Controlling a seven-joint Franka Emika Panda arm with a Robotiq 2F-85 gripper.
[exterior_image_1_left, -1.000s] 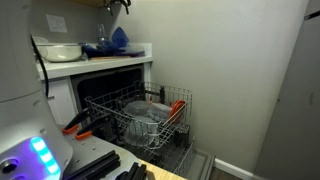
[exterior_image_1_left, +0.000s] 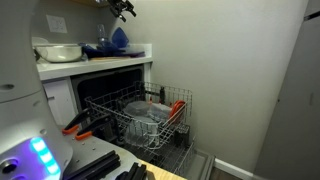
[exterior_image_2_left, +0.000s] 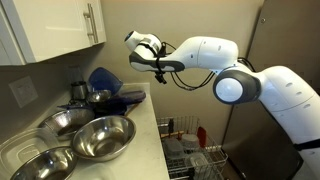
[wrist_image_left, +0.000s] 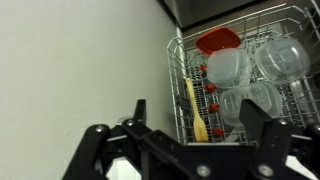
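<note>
My gripper stands open, its two dark fingers wide apart and nothing held between them. It hangs high above the dishwasher rack (wrist_image_left: 176, 78), well clear of the dishes. Clear plastic containers (wrist_image_left: 228, 68) sit in the rack, with a red-orange dish (wrist_image_left: 218, 40) at the far end. A wooden-coloured utensil (wrist_image_left: 198, 121) stands along the rack's side, below the gap between the fingers. In the first exterior view the gripper (exterior_image_1_left: 122, 11) shows small near the top edge; the second exterior view has it at the end of the white arm (exterior_image_2_left: 205, 55).
Metal bowls (exterior_image_2_left: 104, 136) and a clear container (exterior_image_2_left: 27, 150) crowd the left of the counter (exterior_image_2_left: 148, 150). Blue dishes (exterior_image_2_left: 104, 81) stand at its far end, beneath white cupboards (exterior_image_2_left: 55, 25). A bare wall (exterior_image_1_left: 225, 75) borders the rack.
In the first exterior view, the gripper has come slightly lower and shifted a little right at the top edge. The rack and its dishes look unmoved.
</note>
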